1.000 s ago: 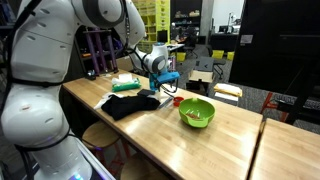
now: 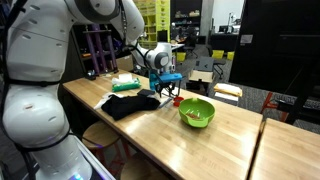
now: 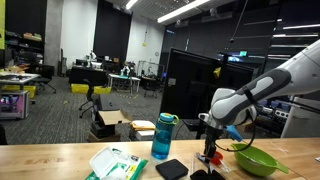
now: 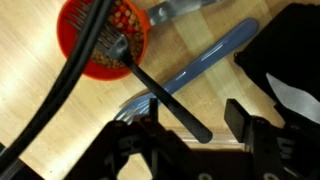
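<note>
A red cup (image 4: 68,35) with small brown pieces inside is at the upper left of the wrist view. A fork (image 4: 151,85) leans in it, its dark handle slanting down across the view between my gripper's fingers. My gripper has its fingers apart, a gap showing on both sides of the handle. Beneath the handle, a blue-grey fork (image 4: 205,62) lies on the wooden table. In exterior view 1 the gripper (image 2: 166,92) hangs low, just left of the red cup (image 2: 178,101). A green bowl (image 2: 197,112) stands to the cup's right.
A clear utensil handle (image 4: 175,8) sticks out beside the cup. Black cloth (image 2: 130,104) covers part of the table to the left. Behind, a blue bottle (image 3: 163,136) stands near a green-and-white packet (image 3: 125,164). Bare table (image 2: 215,145) spreads out in front of the bowl.
The arm's gripper end has come down a little toward the table beside the red cup. Cup and bowl have stayed in place.
</note>
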